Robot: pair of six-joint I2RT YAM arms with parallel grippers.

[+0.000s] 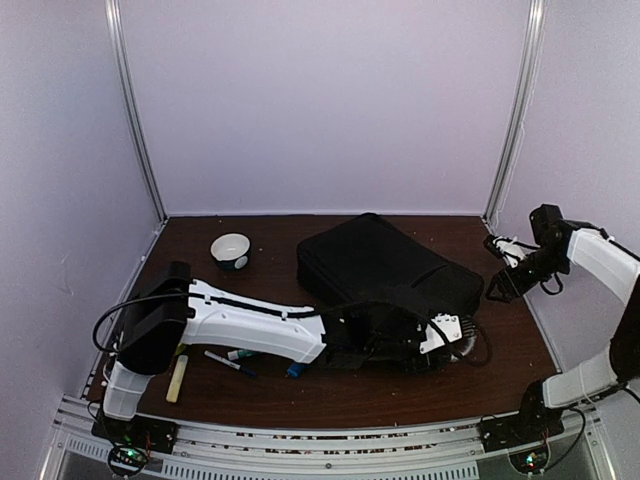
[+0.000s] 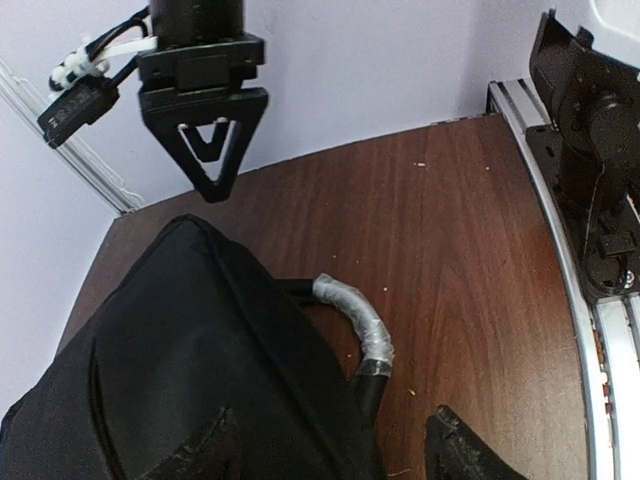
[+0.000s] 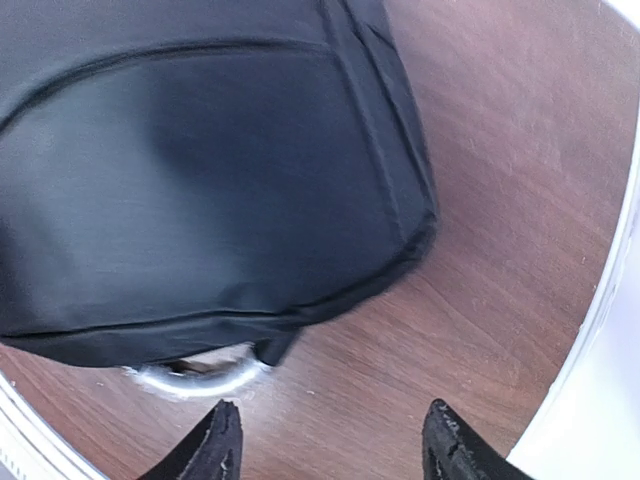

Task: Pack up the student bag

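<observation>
The black bag (image 1: 370, 260) lies on the table, filling much of the left and right wrist views. Its handle (image 2: 355, 315) with a clear-wrapped grip shows at the bag's edge in the left wrist view. My left gripper reaches across the table to the bag's near right part, fingers apart with the bag's edge seen between them. My right gripper is raised at the table's right side, fingers apart above the bag's edge.
A white bowl (image 1: 230, 245) sits at the back left. A yellow stick (image 1: 176, 380), a marker (image 1: 225, 362) and other small items lie front left, partly hidden by the left arm. Bare table shows front right.
</observation>
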